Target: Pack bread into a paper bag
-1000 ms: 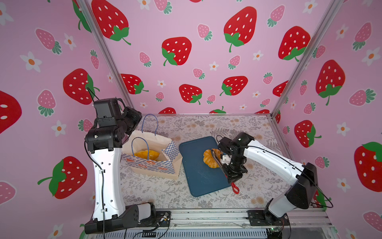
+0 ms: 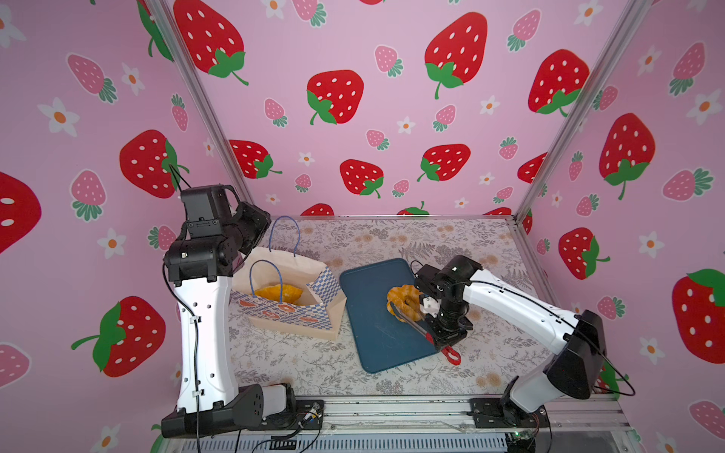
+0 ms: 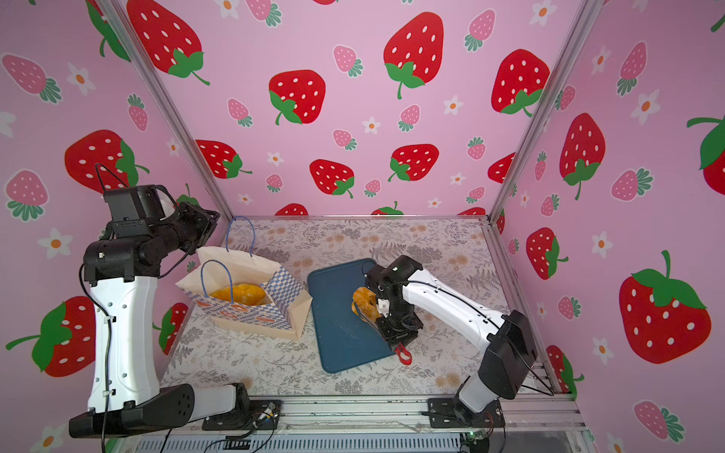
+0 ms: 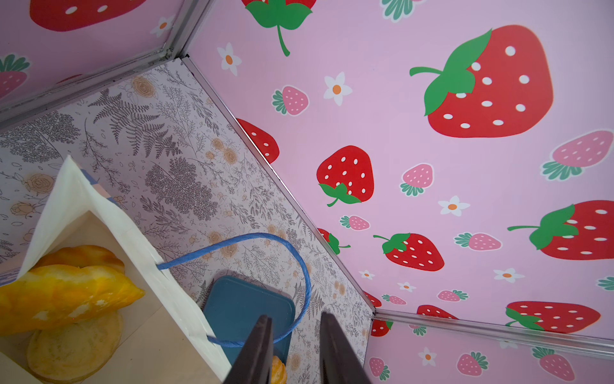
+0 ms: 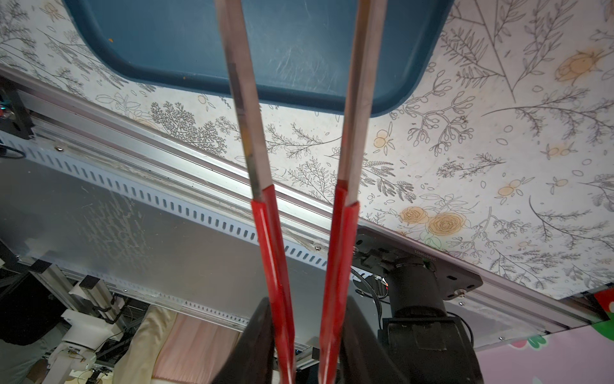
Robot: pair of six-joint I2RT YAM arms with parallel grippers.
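On the blue tray (image 2: 370, 343) lies a golden ring-shaped bread (image 2: 406, 298), partly hidden by my right arm in both top views. My right gripper holds metal tongs (image 5: 240, 83) by their red handles (image 5: 273, 256). The tong arms stand apart; in the top left view one crosses the bread's left side. Their tips are out of the right wrist view. Further left is the upright, open-topped paper bag (image 2: 290, 320) with blue string handles; golden breads (image 4: 67, 291) lie inside. Above the bag's back edge, my left gripper has its fingers apart, nothing between them.
A blue handle loop (image 4: 303, 268) rises from the bag close to the left fingers. The bag stands left of the tray with a narrow strip of table between. Behind the tray and to the right, the patterned table (image 2: 483, 253) is clear.
The tongs have swung so their tip end sits further left and lower across the bread, and the red end has shifted right. My left gripper has moved very slightly right; the bag is unmoved.
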